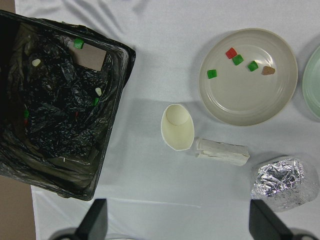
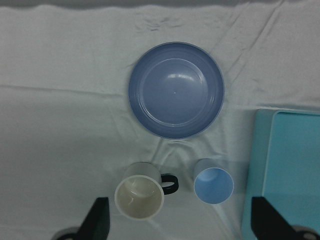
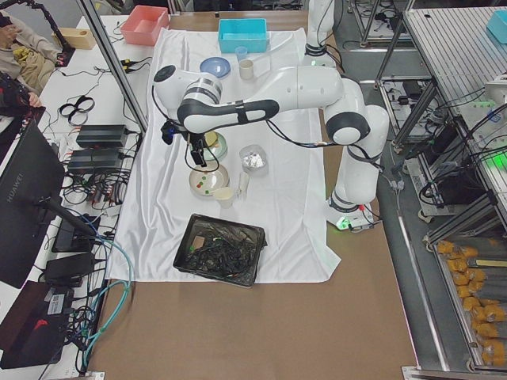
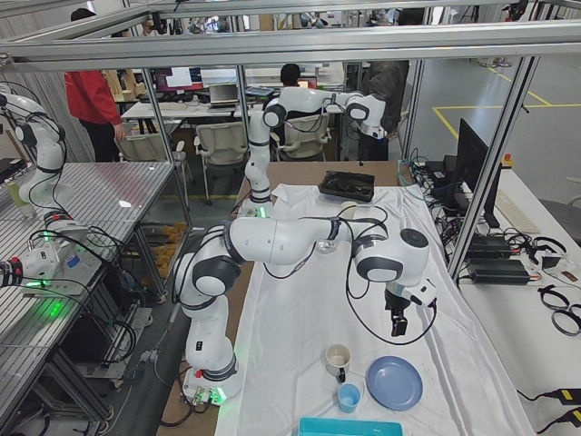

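My left gripper hangs open and empty over the cloth. Below it are a beige plate (image 1: pixel 235 100) with small red, green and brown pieces, a white paper cup (image 1: pixel 177 135), a white wrapped roll (image 1: pixel 222 152), crumpled foil (image 1: pixel 277 177) and a bag-lined black bin (image 1: pixel 117 80) holding scraps. My right gripper is open and empty above a blue plate (image 2: pixel 175 100), a white mug (image 2: pixel 140 200) with black handle and a blue cup (image 2: pixel 212 185).
A turquoise bin (image 2: pixel 285 160) sits beside the blue cup. A pale green plate (image 1: pixel 312 85) adjoins the beige one. In the camera left view a pink bin (image 3: pixel 144 24) stands on the side table, amid cables and monitors.
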